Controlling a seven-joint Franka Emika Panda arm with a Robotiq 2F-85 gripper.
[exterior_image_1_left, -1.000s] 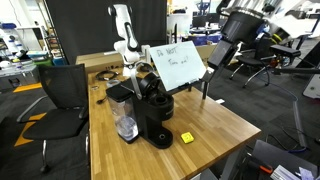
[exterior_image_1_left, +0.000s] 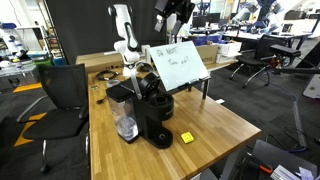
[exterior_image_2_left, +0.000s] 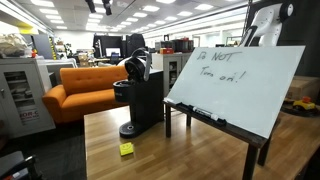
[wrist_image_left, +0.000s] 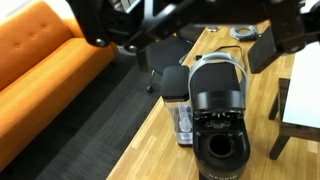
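Note:
A black coffee machine (exterior_image_1_left: 152, 112) stands on the wooden table with its lid raised. From above, the wrist view shows the machine (wrist_image_left: 218, 145) with its round pod opening uncovered and the grey-rimmed lid handle (wrist_image_left: 218, 60) tipped back. A clear water tank (exterior_image_1_left: 125, 122) is attached at its side. On the table in front lies a small yellow block (exterior_image_1_left: 187, 137), also visible beside the machine in exterior view 2. My gripper (exterior_image_1_left: 172, 18) hangs high above the machine, near the top edge of exterior view 1. Its dark fingers (wrist_image_left: 262, 52) are spread wide, with nothing between them.
A whiteboard (exterior_image_2_left: 235, 85) reading "Do NOT Turn on!" stands on a dark stand beside the machine. Another white arm (exterior_image_1_left: 126, 35) is at the table's far end. Bare tabletop (exterior_image_1_left: 215, 125) lies right of the yellow block. An orange sofa (exterior_image_2_left: 90, 92) is beyond.
My arm has risen and moved left in exterior view 1, from right of the whiteboard to above it. The machine, block and board have not moved.

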